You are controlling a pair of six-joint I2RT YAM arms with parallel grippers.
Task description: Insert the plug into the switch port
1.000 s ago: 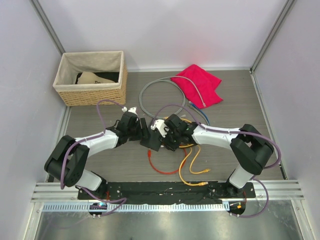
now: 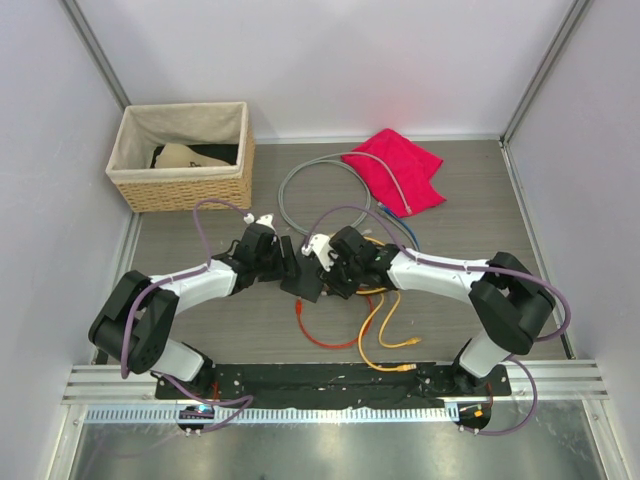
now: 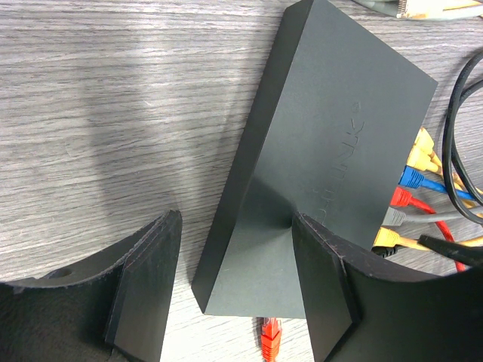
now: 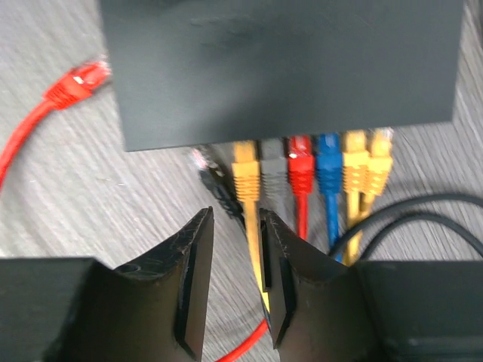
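Observation:
The black switch [image 3: 332, 128] lies on the table, with a row of yellow, grey, red and blue plugs along one side, including a yellow plug [image 4: 247, 178]. A black plug [image 4: 215, 181] lies angled beside that row. A loose red plug [image 3: 270, 339] lies by the switch's end. My left gripper is open at the switch's other long side, its right finger over the switch. My right gripper is open above the plug row, the yellow cable visible between its fingers.
A wicker basket [image 2: 180, 190] stands at back left, a red cloth [image 2: 400, 170] at back right. A grey cable coil [image 2: 285, 190] and several loose cables lie around the switch. The table is clear at the left front.
My right arm and gripper have shifted slightly to the right since a second ago. The left arm appears still.

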